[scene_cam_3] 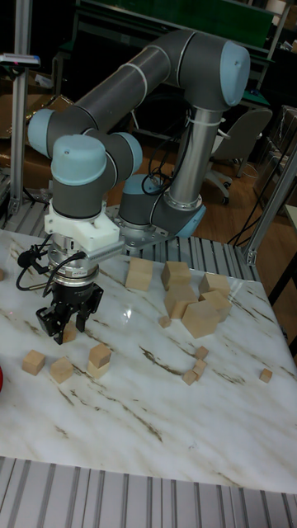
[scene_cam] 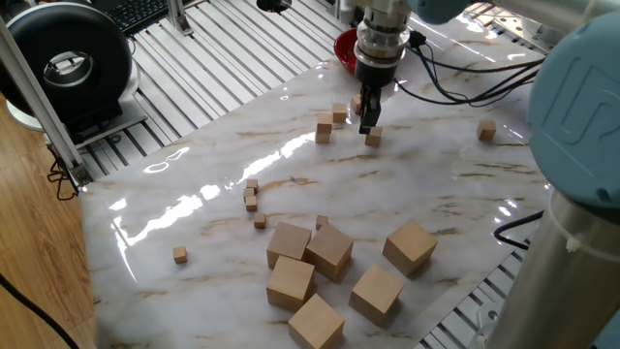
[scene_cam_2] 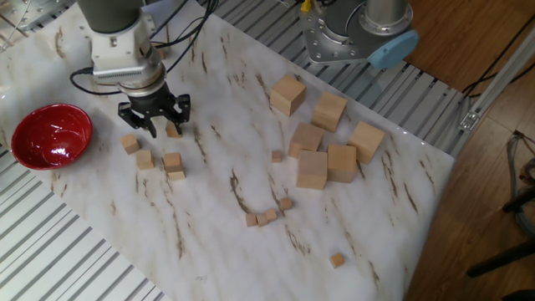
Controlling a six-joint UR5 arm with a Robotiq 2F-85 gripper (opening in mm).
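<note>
My gripper (scene_cam_2: 165, 129) points down over the table with its black fingers spread open. A medium wooden cube (scene_cam_2: 173, 130) sits on the table at the fingertips, partly hidden by them in exterior view 3. From exterior view 1, that cube (scene_cam: 375, 138) shows just beside the gripper (scene_cam: 367, 130), and whether they touch I cannot tell. Close by are a stack of two similar cubes (scene_cam_2: 173, 163) and two single cubes, one (scene_cam_2: 145, 160) near the stack and another (scene_cam_2: 129, 144) nearer the red bowl (scene_cam_2: 52, 136).
Several large wooden cubes (scene_cam_2: 312, 169) cluster on the other side of the table. Small cubes (scene_cam_2: 262, 220) lie in a short row, with a lone one (scene_cam_2: 337, 260) toward the corner. Another cube (scene_cam: 486, 130) rests near the arm's cables. Bare marble separates the groups.
</note>
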